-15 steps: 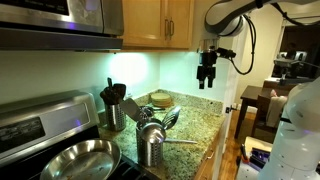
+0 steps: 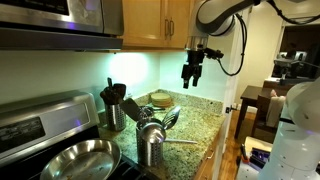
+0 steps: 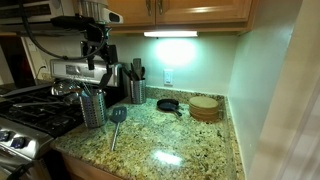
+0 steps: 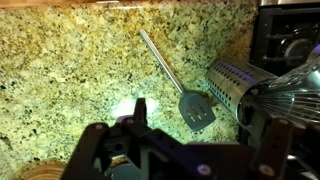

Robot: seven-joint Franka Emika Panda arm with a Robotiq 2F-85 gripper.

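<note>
High above the granite counter [image 3: 165,155], my gripper [image 2: 190,82] stands open and empty, pointing down. A spatula with a dark slotted head [image 4: 196,111] and a grey handle lies flat on the counter. In the wrist view its head shows between and beyond the gripper's fingers [image 4: 136,112], well below them. Beside it stands a perforated metal utensil holder [image 3: 93,110] with several ladles, whisks and spoons in it. The gripper touches none of these.
Further back are a second holder [image 3: 138,92] with dark utensils, a small black pan [image 3: 168,105] and round wooden pieces [image 3: 206,103]. A steel pan [image 2: 85,163] sits on the stove. Cabinets [image 2: 160,22] hang overhead. The front of the counter right of the spatula is clear.
Over the last second, my gripper has shifted left in exterior view 1. The spatula, holders and pans have not moved.
</note>
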